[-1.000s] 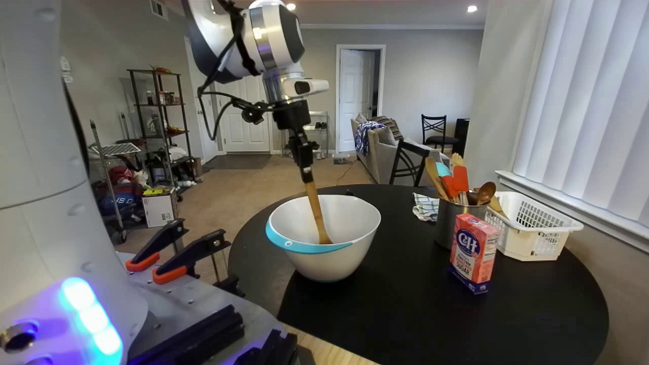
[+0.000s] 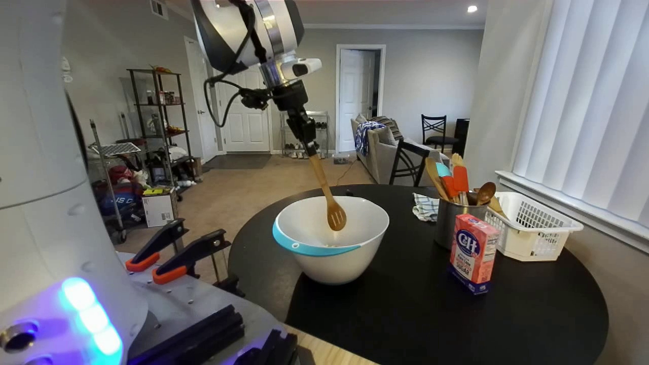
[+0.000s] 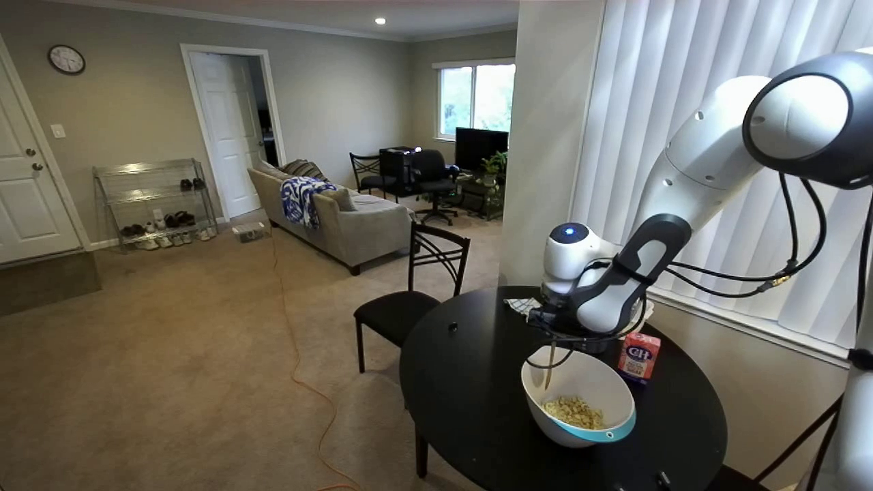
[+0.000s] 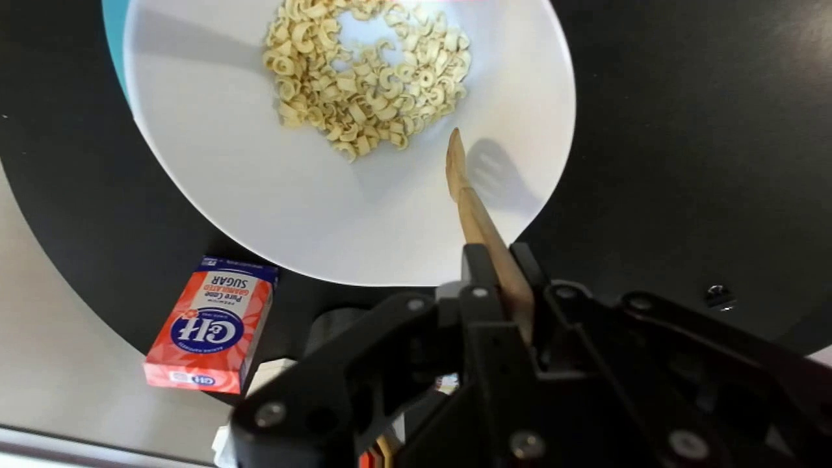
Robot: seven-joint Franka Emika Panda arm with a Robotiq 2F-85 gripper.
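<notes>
Shut on the handle of a slotted wooden spoon [image 2: 335, 216], my gripper hangs over a white bowl [image 2: 340, 267] with a turquoise rim. The spoon slants down, its slotted head inside the bowl's opening. In the wrist view the spoon's tip is clear of the pale ring-shaped pasta or cereal [image 4: 374, 97], and its shadow falls on the bowl's inner wall. Exterior view 2 shows the same food [image 3: 575, 412] heaped at the bowl's bottom.
A pink sugar box [image 2: 473, 253] stands right of the bowl. Behind it are a metal utensil holder [image 2: 447, 222], a white basket [image 2: 535, 243] and a checked cloth [image 2: 426, 207]. The black table [image 2: 389, 316] is bare at the front.
My gripper has risen, lifting the spoon so its slotted head shows, and the spoon has turned and tilted. The bowl has shifted slightly right in exterior view 1.
</notes>
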